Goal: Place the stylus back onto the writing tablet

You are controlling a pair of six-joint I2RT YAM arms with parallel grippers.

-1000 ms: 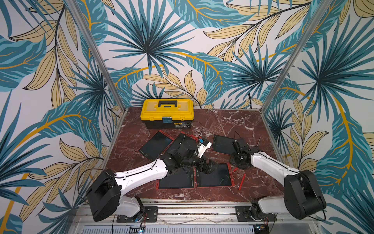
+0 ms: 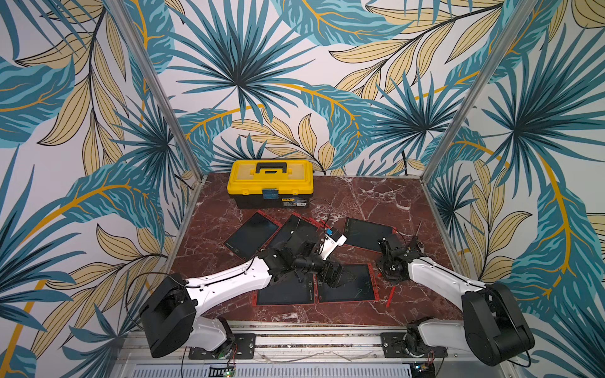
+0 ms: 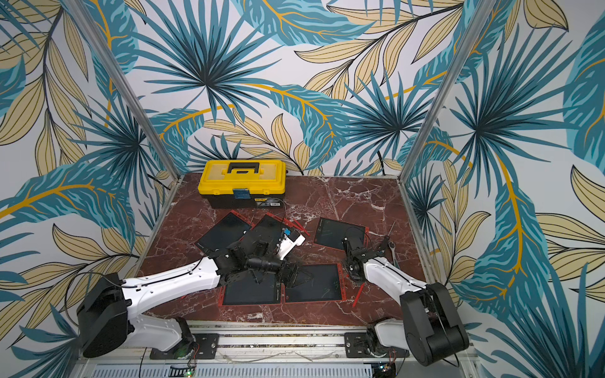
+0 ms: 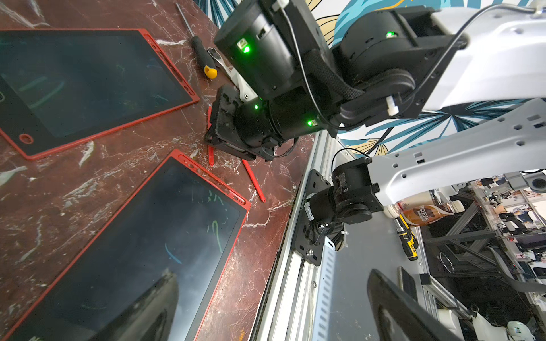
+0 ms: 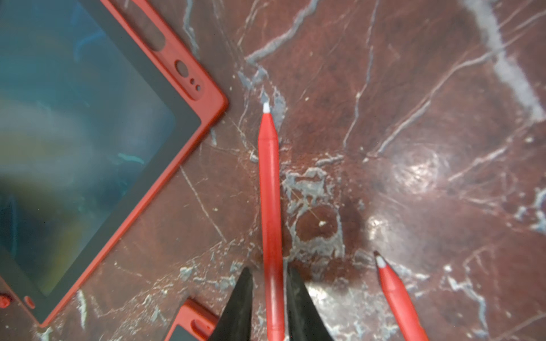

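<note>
In the right wrist view a red stylus (image 5: 270, 199) with a white tip lies on the marble table. My right gripper is over its lower part, fingers drawn close together, one on each side of the stylus. Whether they touch it, I cannot tell. A second red stylus (image 5: 401, 304) with a dark tip lies to the right. A red-framed writing tablet (image 5: 74, 136) sits to the left. The left wrist view shows another tablet (image 4: 165, 244) with faint scribbles. My left gripper stands open and empty above the tablets.
Behind the tablets stands a yellow toolbox (image 2: 270, 182). Near the right arm lie a screwdriver (image 4: 203, 56) and a metal wrench (image 4: 219, 59). More tablets, one of them a dark tablet (image 2: 252, 234), cover the middle and left of the table.
The right gripper has moved slightly toward the table's front edge, and its arm has shifted. The left arm has hardly moved. The visible loose stylus at the front right stays put.
</note>
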